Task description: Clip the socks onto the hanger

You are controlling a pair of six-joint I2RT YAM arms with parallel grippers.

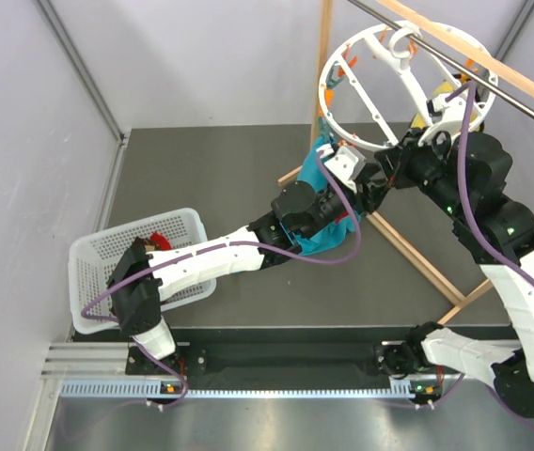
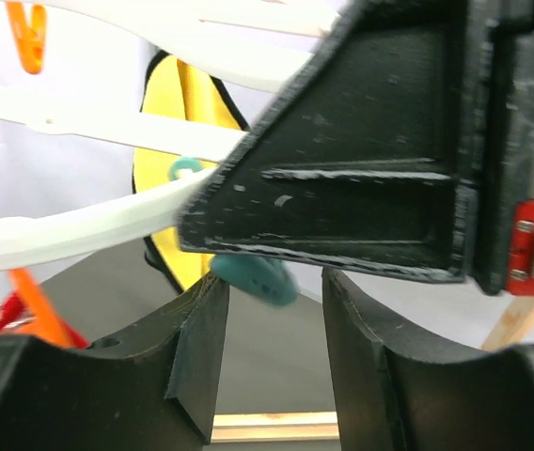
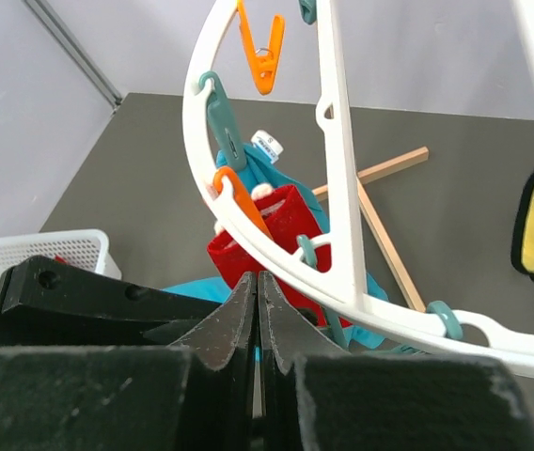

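Note:
The round white hanger (image 1: 361, 94) with clips hangs from the rack. Blue (image 3: 267, 169) and red socks (image 3: 276, 225) hang on it, and a yellow-black sock (image 2: 168, 141) is behind. My left gripper stands open just below a teal clip (image 2: 258, 277) on the rim, with the right gripper's black housing above. My right gripper is shut at the rim, nothing visible between its fingers. In the top view both grippers meet under the hanger's near side.
A white basket (image 1: 98, 268) with red items sits at the left. Wooden bars (image 1: 413, 254) and a metal rod of the rack frame the right side. The grey floor between is clear.

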